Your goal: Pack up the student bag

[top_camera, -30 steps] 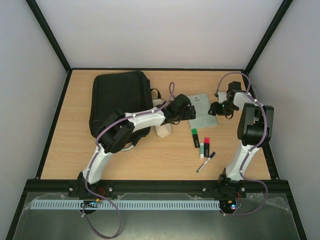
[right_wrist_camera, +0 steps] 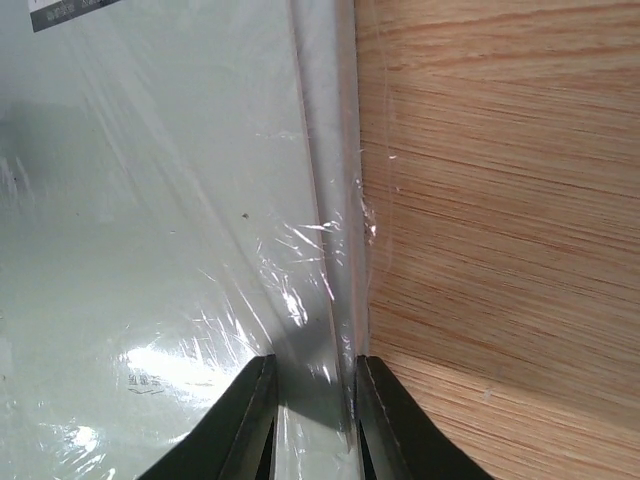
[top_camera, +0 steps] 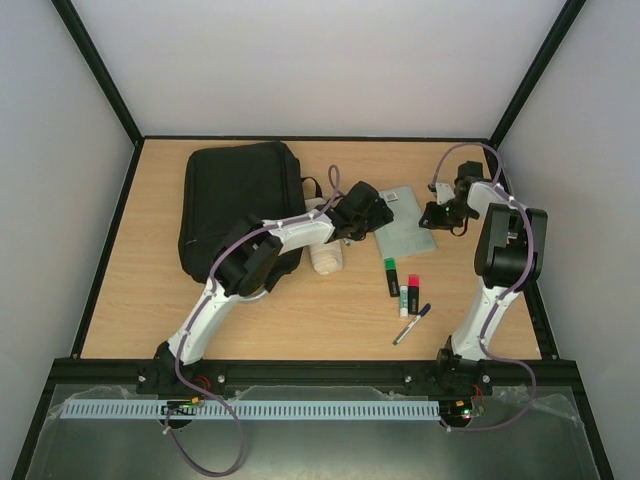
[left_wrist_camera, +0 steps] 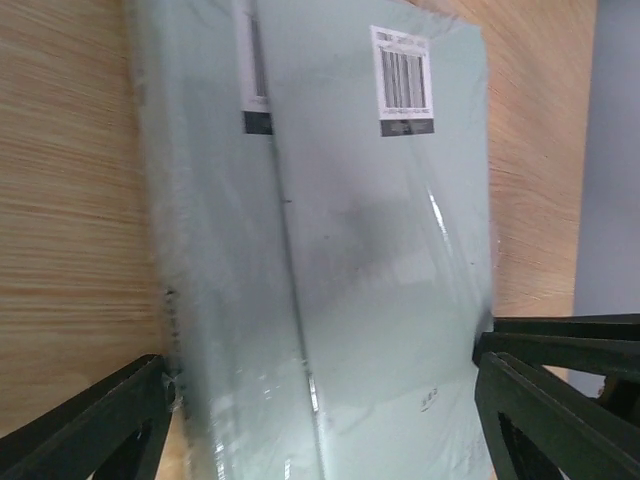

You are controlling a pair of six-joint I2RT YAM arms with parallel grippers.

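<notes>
A grey plastic-wrapped book or pad (top_camera: pixel 405 225) with barcode labels lies flat on the table, right of the black bag (top_camera: pixel 230 200). My left gripper (top_camera: pixel 376 215) is at its left edge; in the left wrist view its fingers stand apart, open, beside the wrapped edge. My right gripper (top_camera: pixel 428 217) is at the opposite edge, shut on the wrapped book's edge (right_wrist_camera: pixel 340 360), as the right wrist view shows.
Markers (top_camera: pixel 392 277), a glue stick (top_camera: pixel 403 302) and a pen (top_camera: pixel 412 326) lie in front of the book. A beige pouch (top_camera: pixel 326 258) lies partly under the left arm. The front-middle of the table is clear.
My left gripper has shifted slightly at the book's left edge. The right arm and the book look almost unchanged.
</notes>
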